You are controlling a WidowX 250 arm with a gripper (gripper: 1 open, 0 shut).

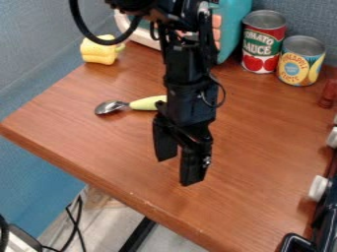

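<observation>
My black gripper (180, 152) hangs over the middle of the wooden table (118, 167), fingers pointing down; I cannot tell surely how far apart they stand, and nothing shows held. Behind and left of it a spoon (112, 105) with a pale yellow handle lies on the table, the handle's end next to the arm.
A yellow object (101, 51) sits at the back left. A tomato sauce can (261, 44), a second can (301, 64) and a small red bottle (329, 95) stand at the back right. Black equipment (316, 226) lines the right edge. The front left of the table is clear.
</observation>
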